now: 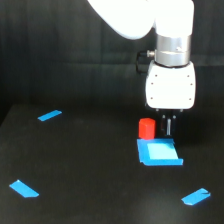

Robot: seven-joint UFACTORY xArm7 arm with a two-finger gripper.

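Note:
A small red object, like a short cylinder or cup, stands at the upper left edge of a white square bordered with blue tape. My gripper points down just right of the red object, close above or behind the far edge of the taped square. Its dark fingers are thin and blend into the black background, so their spread is unclear. A narrow gap shows between them and the red object.
Blue tape strips lie on the dark table at the far left, near left and near right. The left and middle of the table are otherwise clear. A black curtain hangs behind.

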